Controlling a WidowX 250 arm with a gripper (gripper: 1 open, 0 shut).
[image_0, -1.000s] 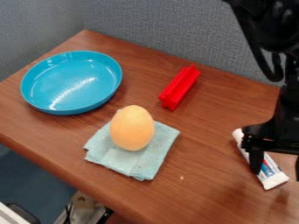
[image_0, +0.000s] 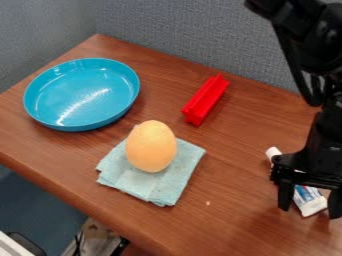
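At the right of the table my black gripper (image_0: 309, 195) is lowered over a white tube (image_0: 310, 204) with blue print, its fingers on either side of the tube's middle. The tube lies on the wood, partly hidden by the gripper; I cannot tell whether the fingers touch it.
A blue plate (image_0: 82, 75) sits at the back left, a red object (image_0: 205, 98) at the back middle. An orange egg-shaped object (image_0: 151, 147) rests on a folded pale cloth (image_0: 166, 188). A grey partition (image_0: 187, 30) stands behind. The wood between cloth and tube is clear.
The gripper has moved a little lower and shifted slightly over the tube since a second ago. The other objects have not moved.
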